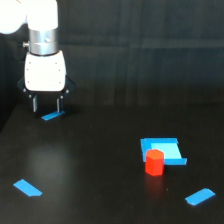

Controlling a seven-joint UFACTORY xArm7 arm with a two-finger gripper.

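Note:
My gripper (47, 104) points down at the upper left, its two dark fingers apart and nothing visible between them. Well to its right, a small red block (154, 163) stands on the black table. Behind the block lies a pale square with a blue border (172, 142). The block covers part of that square's front edge, and whether it rests on the square or just in front of it I cannot tell.
Blue strips lie on the table (100, 160): one (53, 115) close below my gripper, one (28, 188) at the front left, one (200, 197) at the front right. The middle is clear. A dark backdrop (130, 60) rises behind.

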